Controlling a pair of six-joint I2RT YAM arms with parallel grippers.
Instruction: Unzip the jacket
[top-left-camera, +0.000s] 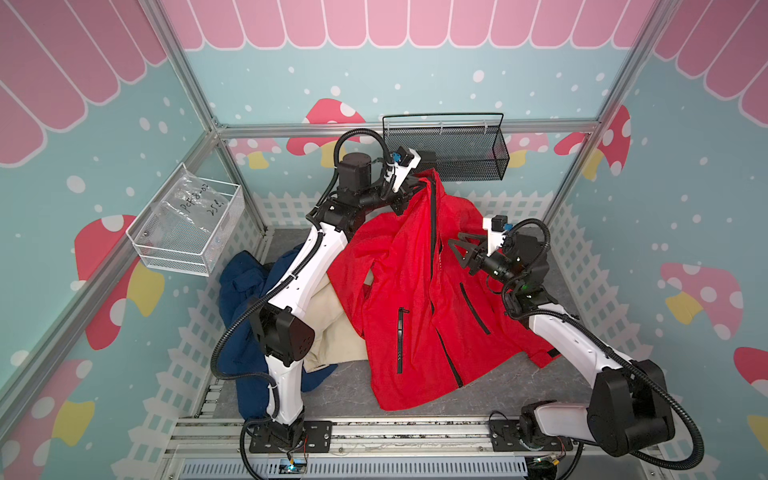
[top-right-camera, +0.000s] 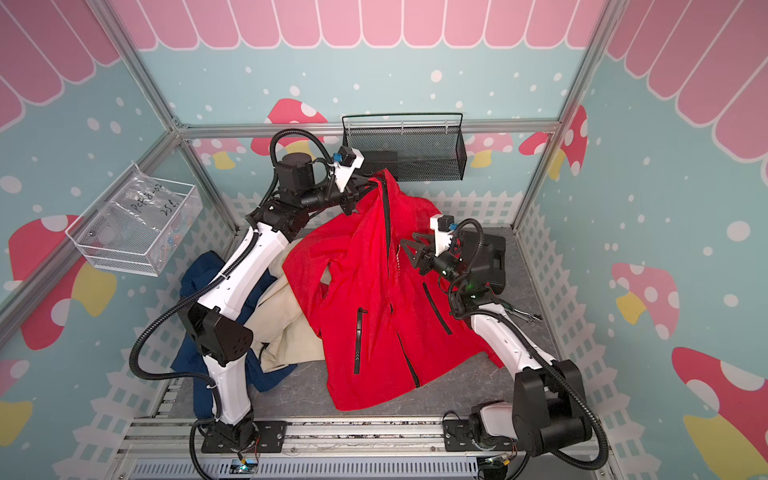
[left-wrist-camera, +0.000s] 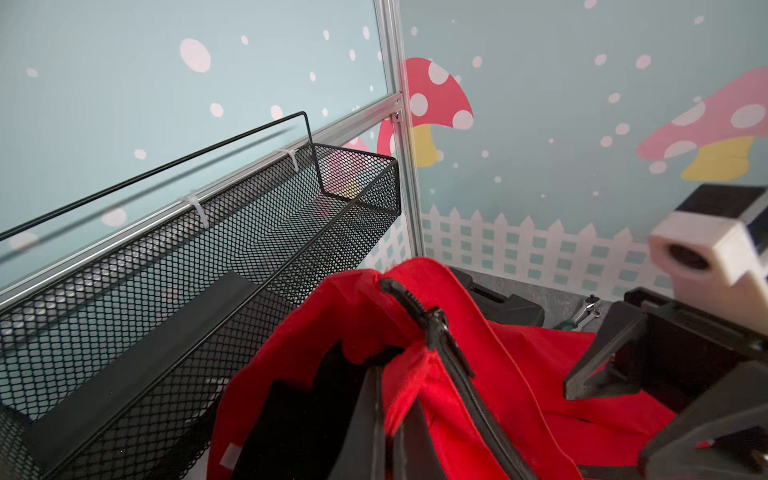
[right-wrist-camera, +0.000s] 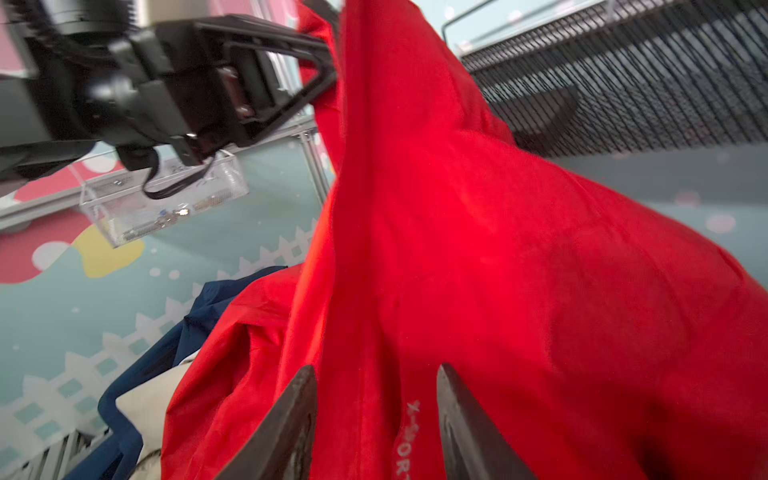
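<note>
The red jacket (top-left-camera: 416, 320) is spread over the floor, its collar end lifted near the back wall. My left gripper is shut on the collar fabric, some red cloth showing at its fingers. Beside them in the left wrist view runs the black zipper (left-wrist-camera: 489, 416), with its slider and pull tab (left-wrist-camera: 438, 324) near the collar's top edge. Lower and to the right, my right gripper (top-left-camera: 464, 249) stands open at the jacket's front. In the right wrist view its fingers (right-wrist-camera: 280, 432) are apart, with the front flap and white lettering (right-wrist-camera: 406, 440) visible between them.
A black mesh basket (top-left-camera: 448, 152) hangs on the back wall close to the raised collar. Navy (top-left-camera: 240, 320) and beige (top-left-camera: 336, 332) garments lie left of the jacket. A white wire basket (top-left-camera: 188, 228) hangs at left. A black case (top-right-camera: 486, 260) sits behind the right arm.
</note>
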